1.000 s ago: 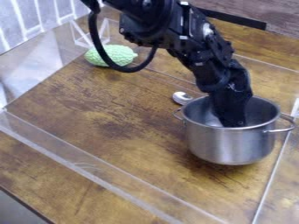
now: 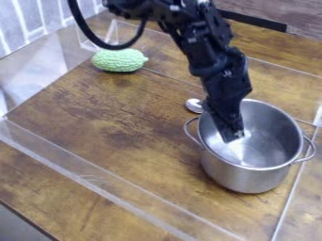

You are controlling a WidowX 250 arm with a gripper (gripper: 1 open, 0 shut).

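Observation:
My black gripper (image 2: 227, 127) reaches down from the top of the view, its fingertips at the left inner side of a steel pot (image 2: 246, 169) with two wire handles, on the right of the wooden table. I cannot tell whether the fingers are open or shut, or whether anything is between them. A small metal spoon (image 2: 194, 104) lies behind the pot, to its left. A pale green bumpy vegetable (image 2: 120, 60), like a bitter melon, lies at the back left.
The wooden table (image 2: 101, 141) is clear in the middle and front left. Clear plastic edging runs along its left, front and right. A dark wooden board (image 2: 283, 24) stands at the back right.
My gripper has risen and moved left from deep inside the pot to its left inner side. The pot's position has shifted slightly.

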